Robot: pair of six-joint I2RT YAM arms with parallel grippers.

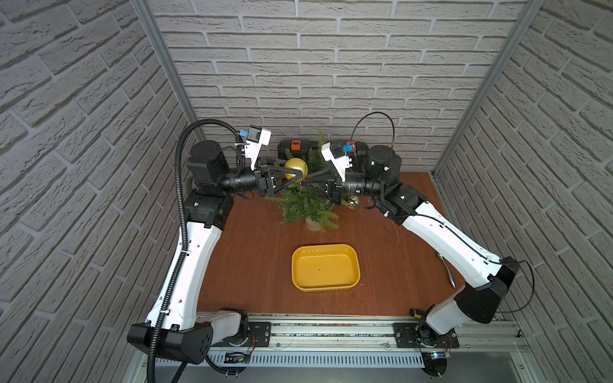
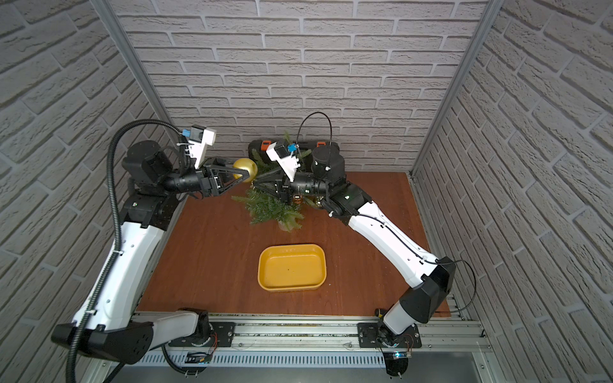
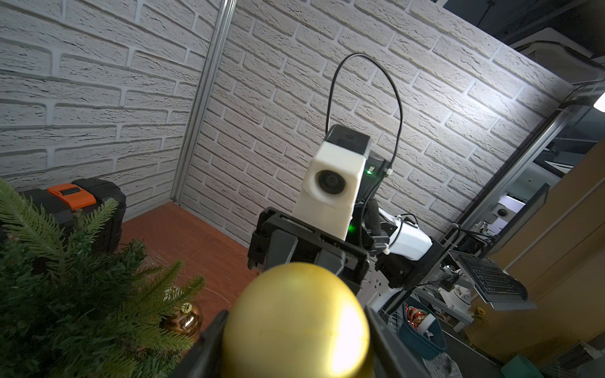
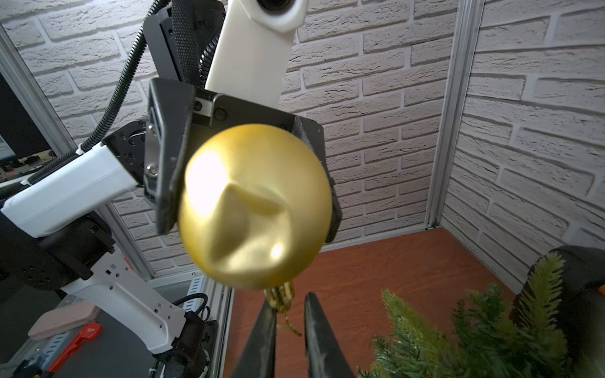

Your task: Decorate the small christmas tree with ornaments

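Observation:
A gold ball ornament (image 1: pixel 295 167) is in the air above the small tree (image 1: pixel 306 210), my left gripper (image 1: pixel 288 175) shut on it. In the right wrist view the ball (image 4: pixel 252 201) hangs with its gold cap and hook pointing down. My right gripper faces it from the other side, its two fingertips just below the cap, slightly apart; whether they touch the hook is unclear. Among the branches in the left wrist view sits a copper ornament (image 3: pixel 184 321).
An empty yellow tray (image 1: pixel 325 271) lies at the front middle of the wooden table. A black case (image 3: pixel 94 214) with orange latches stands behind the tree. The table is clear to the left of the tray, but a slim silvery object lies at the far right.

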